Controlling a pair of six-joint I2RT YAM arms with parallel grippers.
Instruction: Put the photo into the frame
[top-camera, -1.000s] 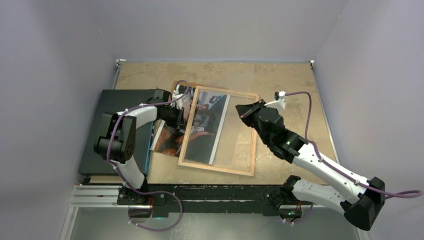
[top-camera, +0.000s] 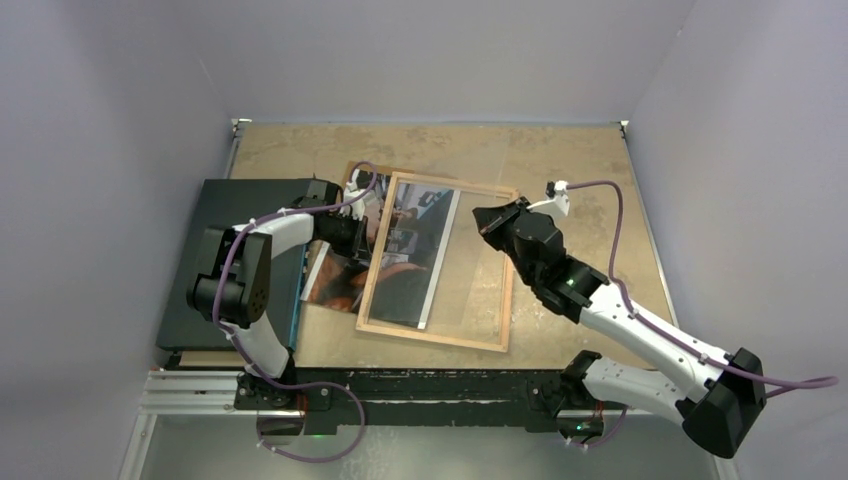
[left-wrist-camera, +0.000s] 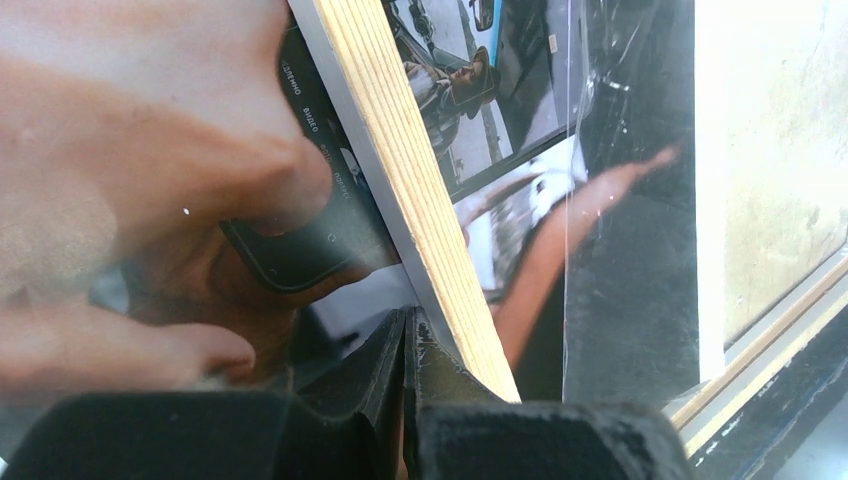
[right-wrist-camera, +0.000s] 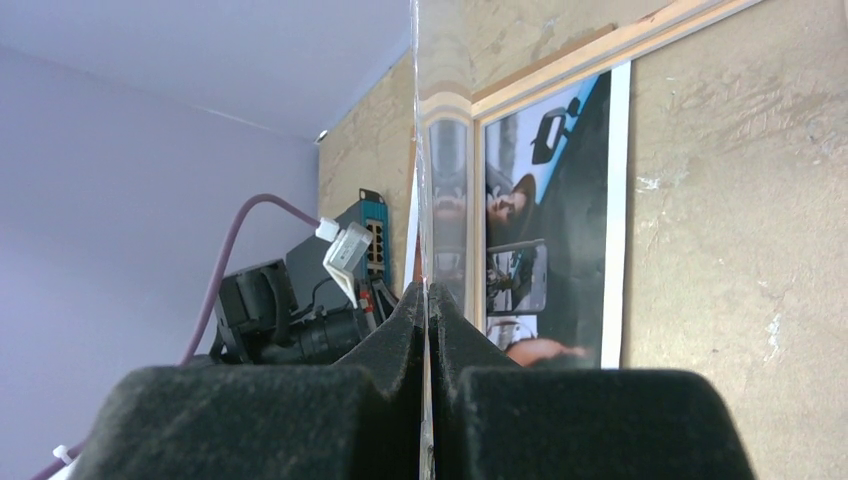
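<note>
A large photo (top-camera: 335, 275) of a person with a phone lies on the table, its right part showing inside the light wooden frame (top-camera: 435, 341) that rests over it. My left gripper is shut with nothing visible between its fingers, its tips close beside the outer side of the frame's left bar (left-wrist-camera: 425, 195); whether they touch, I cannot tell. Above the frame's right part, my right gripper is shut on a thin clear sheet (right-wrist-camera: 424, 180), seen edge-on and standing up from the fingertips. In the top view the sheet is faint, its outline hard to follow.
A dark flat box (top-camera: 195, 290) occupies the left side under the left arm. A brown board edge (top-camera: 400, 168) shows behind the frame. Bare tabletop (top-camera: 590, 150) lies free at the back and right, with grey walls around.
The right arm has shifted very slightly. My left arm, the frame and the photo stay where they were.
</note>
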